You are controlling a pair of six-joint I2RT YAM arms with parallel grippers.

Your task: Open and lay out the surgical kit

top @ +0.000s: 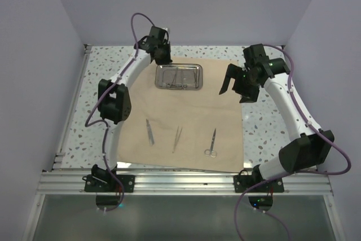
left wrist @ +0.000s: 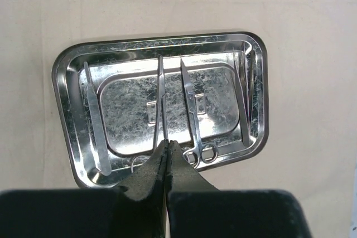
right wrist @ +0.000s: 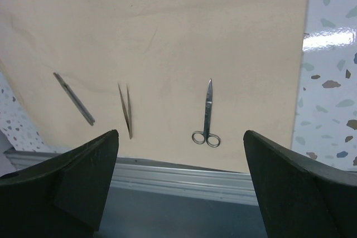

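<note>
A shiny metal tray (top: 201,75) holds several instruments: a flat handle (left wrist: 97,121) at its left, two ring-handled tools, one of them scissors (left wrist: 191,107), in the middle, and slim tweezers (left wrist: 242,104) at the right. My left gripper is shut with nothing visible between its tips; in the top view it is by the tray's upper left corner. In the right wrist view, scissors (right wrist: 208,112), open-legged tweezers (right wrist: 127,112) and a slim scalpel-like tool (right wrist: 73,98) lie apart on the beige cloth (right wrist: 167,37). My right gripper stands open and empty above the cloth's right side.
The cloth (top: 186,117) is bare between the tray and the row of laid-out tools. Speckled tabletop (top: 268,122) borders it, and a metal rail (top: 180,179) runs along the front edge.
</note>
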